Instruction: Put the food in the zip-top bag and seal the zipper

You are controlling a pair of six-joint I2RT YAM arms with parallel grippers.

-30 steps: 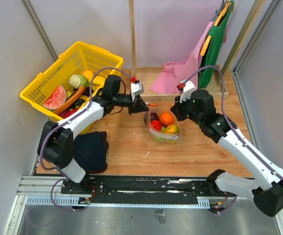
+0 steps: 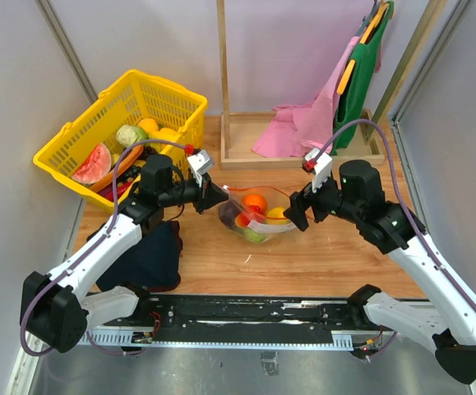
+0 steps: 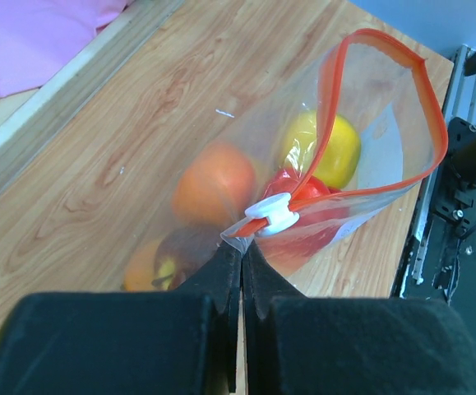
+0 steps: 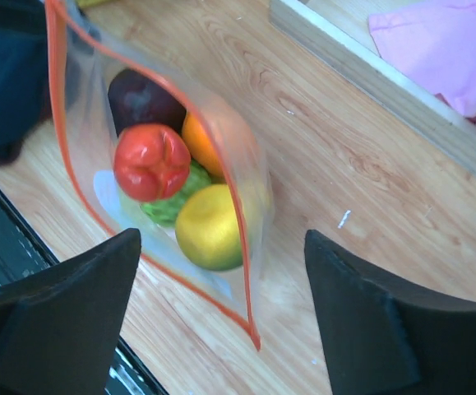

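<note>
A clear zip top bag (image 2: 258, 236) with an orange rim lies on the table, holding an orange fruit (image 2: 255, 202), a red tomato (image 4: 150, 162), a yellow fruit (image 4: 213, 226), a dark item and something green. My left gripper is shut on the bag's rim at one corner, right beside the white slider (image 3: 273, 213). The bag's mouth gapes toward my right gripper, which stands open. The rim's free corner (image 4: 252, 331) shows between its spread fingers, touching neither.
A yellow basket (image 2: 190, 111) of produce stands at the back left. Dark folded cloth (image 2: 149, 259) lies below the left arm. Behind the bag is a wooden rack (image 2: 246, 162) with pink cloth (image 2: 299, 127). Bare table (image 2: 303, 267) shows in front of the bag.
My left gripper has moved left, drawing the bag with it. The right gripper shifted toward the front.
</note>
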